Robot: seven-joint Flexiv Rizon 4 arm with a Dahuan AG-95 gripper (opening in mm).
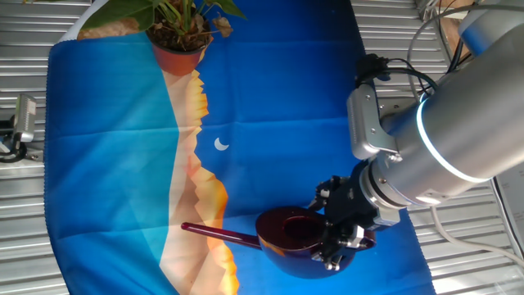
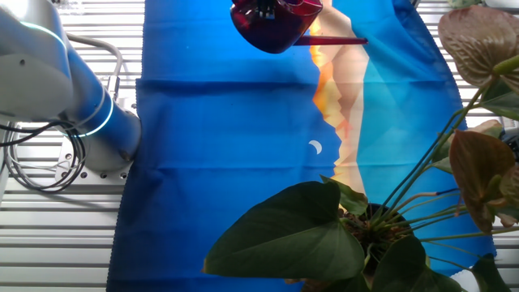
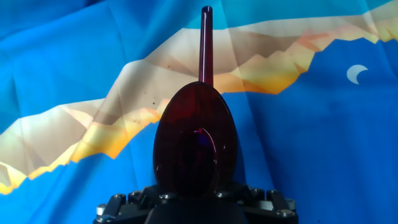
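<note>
A glossy dark red watering can (image 1: 288,238) with a long thin spout (image 1: 221,234) is at the near side of the blue cloth in exterior view 1. My gripper (image 1: 327,231) is shut on it from the end opposite the spout. In the wrist view the can (image 3: 195,137) stands between my fingers, its spout (image 3: 206,46) pointing away from me. The can's end opposite the spout is partly hidden by the gripper. At the top edge of exterior view 2 the can (image 2: 272,24) shows partly. Whether it touches the cloth I cannot tell.
A leafy plant in an orange-brown pot (image 1: 178,59) stands at the cloth's far end, its big leaves (image 2: 288,235) spreading low in exterior view 2. The patterned cloth (image 1: 278,98) between is bare. A ribbed metal table (image 1: 24,205) surrounds it.
</note>
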